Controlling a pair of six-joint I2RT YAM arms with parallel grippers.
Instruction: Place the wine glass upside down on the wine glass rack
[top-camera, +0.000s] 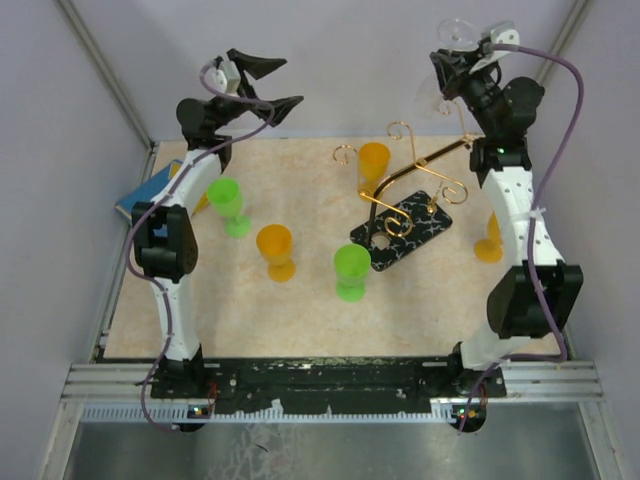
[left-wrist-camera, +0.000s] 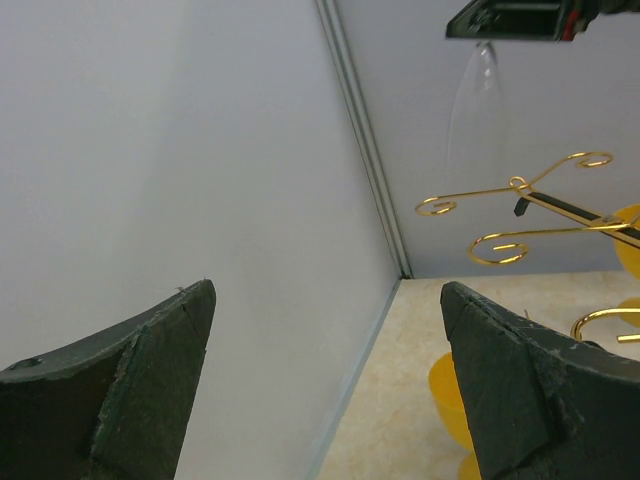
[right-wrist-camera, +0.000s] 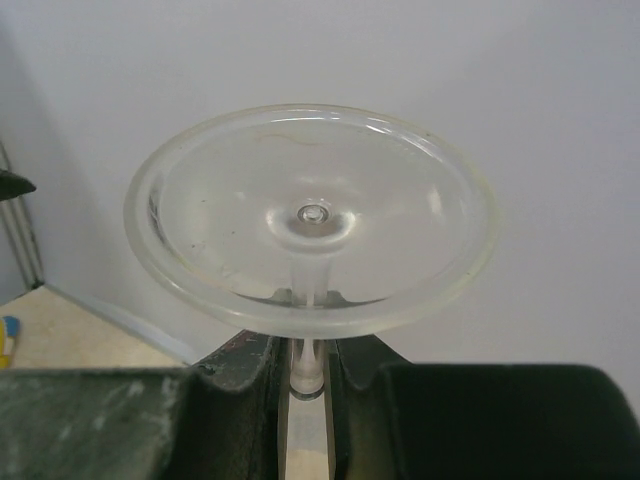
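My right gripper (top-camera: 445, 70) is shut on the stem of a clear wine glass (top-camera: 458, 33), held upside down above the back end of the gold rack (top-camera: 400, 210); its round base fills the upper right wrist view (right-wrist-camera: 312, 170) and its bowl hangs below the fingers. In the left wrist view the bowl (left-wrist-camera: 475, 110) shows behind and above the rack's hooks (left-wrist-camera: 520, 185). My left gripper (top-camera: 275, 85) is held open at the back left, empty between its fingers.
Orange goblets (top-camera: 274, 250) and green goblets (top-camera: 352, 270) stand on the table (top-camera: 300, 315), one orange behind the rack and one at the right under the arm. A blue and yellow item (top-camera: 145, 190) lies at the far left. Walls bound the back and sides.
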